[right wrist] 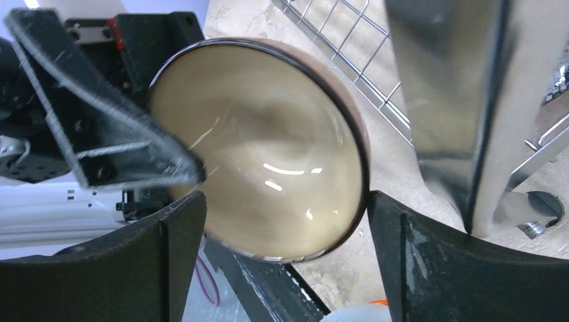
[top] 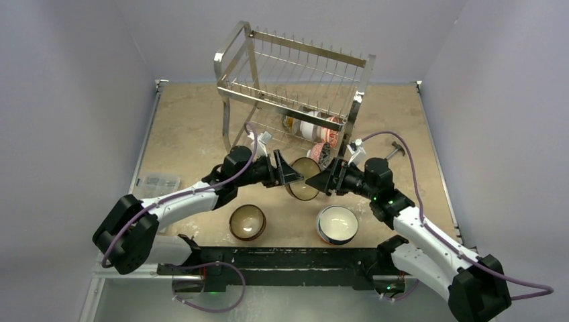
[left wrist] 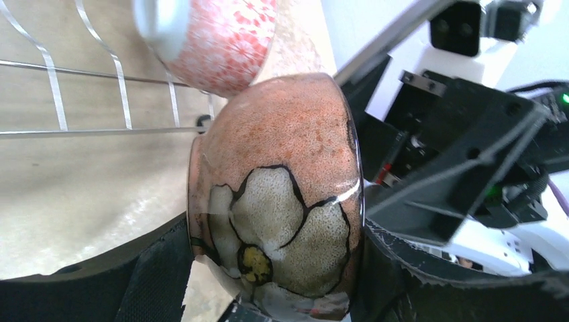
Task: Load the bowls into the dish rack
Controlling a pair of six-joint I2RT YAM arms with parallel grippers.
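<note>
A brown-rimmed bowl (top: pixel 304 188) is tilted on its side between my two arms, its tan inside (right wrist: pixel 268 161) facing the right wrist camera and its orange-brown, flower-painted outside (left wrist: pixel 288 134) facing the left one. My left gripper (top: pixel 291 176) is shut on this bowl, a finger against either side. Just to the right, my right gripper (top: pixel 323 180) stands open, fingers spread at the bowl's near rim. The metal dish rack (top: pixel 295 104) stands behind, with several bowls (top: pixel 308 129) in its lower tier. A brown bowl (top: pixel 247 222) and a white bowl (top: pixel 338 223) rest on the table in front.
Close to my right gripper rises the rack's front right post (right wrist: pixel 463 114). A pink patterned bowl (left wrist: pixel 225 47) sits at the rack's edge near the held bowl. A clear plastic box (top: pixel 158 184) lies at the left, and a small hammer-like tool (top: pixel 394 150) at the right.
</note>
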